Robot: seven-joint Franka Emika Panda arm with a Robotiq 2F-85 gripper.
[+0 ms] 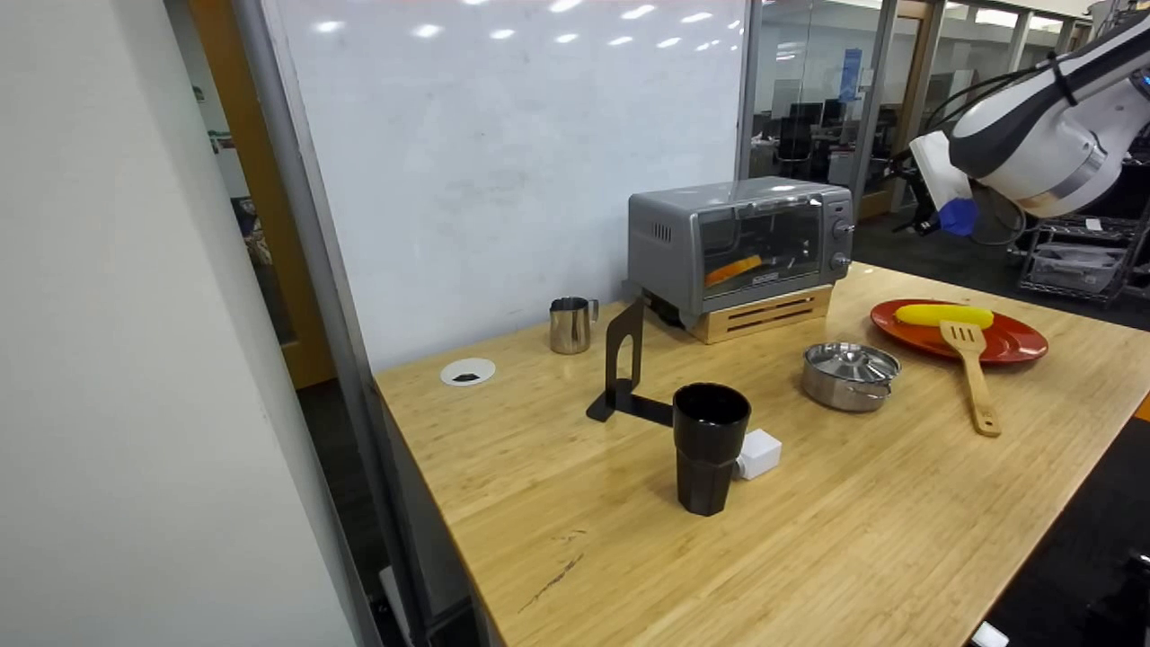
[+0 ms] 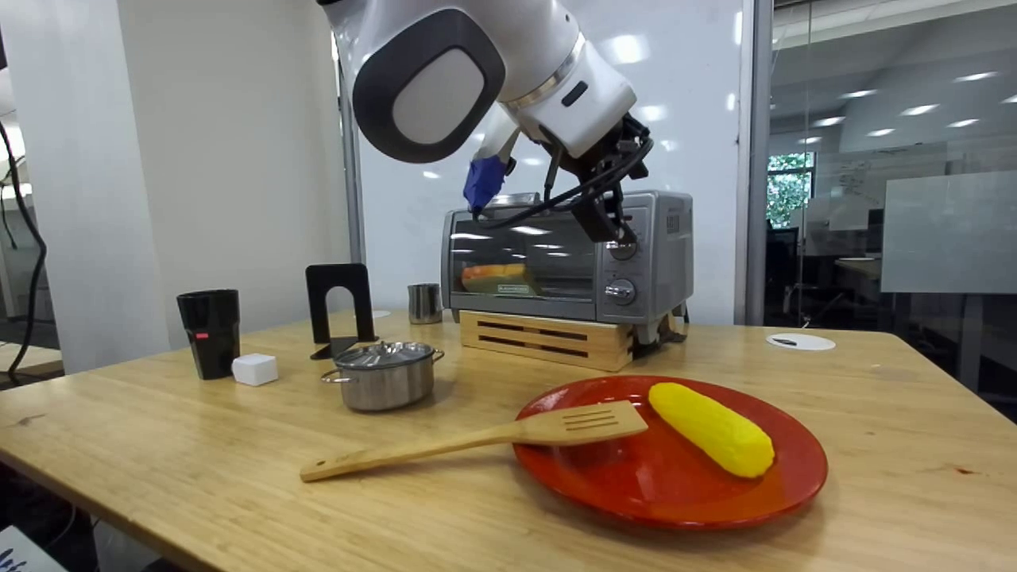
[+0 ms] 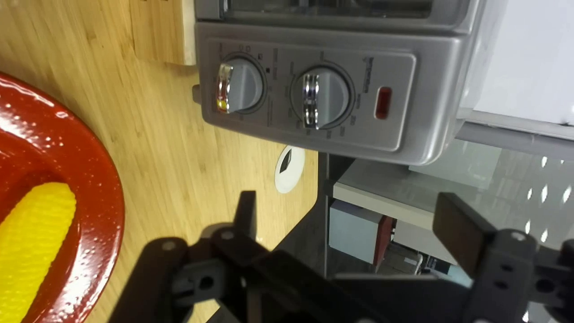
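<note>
In the wrist view my gripper is open, its two dark fingers wide apart and nothing between them. It hangs in the air before the right end of the grey toaster oven [image 2: 678,248], whose two silver knobs [image 3: 323,98] face the camera. The oven door [image 1: 760,250] is shut, and something orange shows behind its glass. On the red plate [image 2: 572,481] lie a yellow corn cob [image 2: 713,429] and the head of a wooden spatula [image 2: 429,451]; the spatula's handle rests on the table.
A lidded steel pot [image 1: 849,377] stands in front of the oven's wooden base [image 1: 763,313]. Farther left are a steel pitcher [image 1: 571,325], a black bookend [image 1: 625,361], a black cup [image 1: 708,447] and a white block [image 1: 759,454]. Open tabletop lies to the plate's right in exterior view 2.
</note>
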